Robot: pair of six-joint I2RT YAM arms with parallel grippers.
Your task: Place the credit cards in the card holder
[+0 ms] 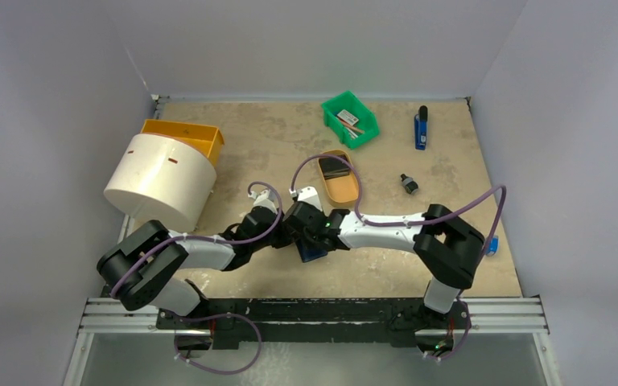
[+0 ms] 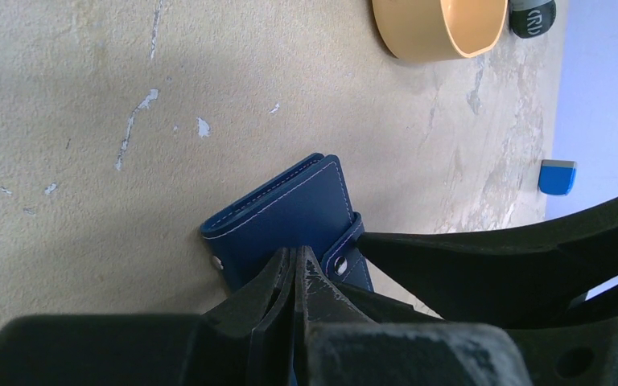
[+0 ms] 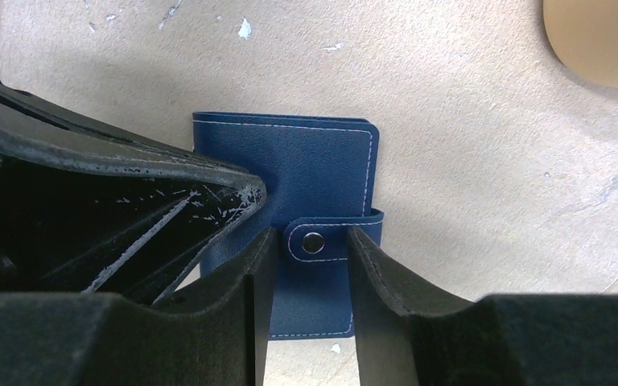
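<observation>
The card holder is a dark blue stitched wallet (image 3: 306,161) lying on the table, its strap (image 3: 330,241) fastened across the front with a metal snap. In the right wrist view my right gripper is part open, its two fingertips on either side of the snap. My left gripper is shut, its tips over the face of the wallet (image 2: 282,213) with nothing seen between them. In the top view both grippers hide much of the wallet (image 1: 312,252). Loose credit cards cannot be made out.
An orange container (image 1: 342,191) with a dark item in it stands behind the arms, and a green bin (image 1: 370,129) is farther back. A white cylinder (image 1: 161,181) stands at left. The dark plug-like object (image 1: 409,183) and blue stapler (image 1: 421,133) lie to the right.
</observation>
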